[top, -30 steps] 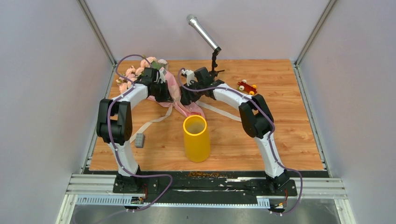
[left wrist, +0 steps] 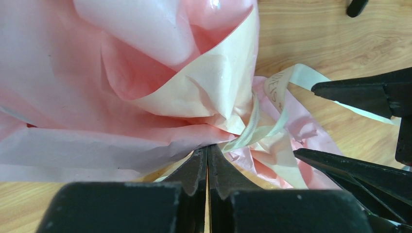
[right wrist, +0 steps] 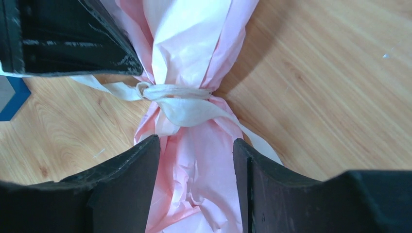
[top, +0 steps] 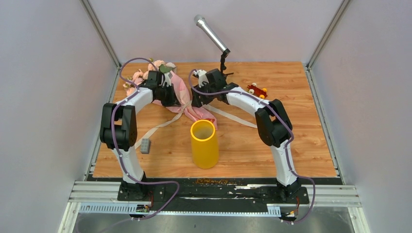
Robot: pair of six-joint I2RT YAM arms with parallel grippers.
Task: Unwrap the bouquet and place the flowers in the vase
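A bouquet of peach flowers in pink wrapping lies across the table, its flower heads at the back left. A pale ribbon ties it round the middle. The yellow vase stands upright in front of the stem end. At the wrapping's edge beside the tie is my left gripper, its fingertips close together; whether paper is pinched between them is unclear. My right gripper is open over the wrapped stem end just below the tie, one finger to each side.
A microphone on a black stand rises at the back, close behind my right gripper. A toy car sits at the back right, and a small grey block at the left. The right front of the table is bare.
My right gripper has shifted slightly to the right by the bouquet's tie. The stem end of the wrapping has moved slightly rightward. The left arm looks still.
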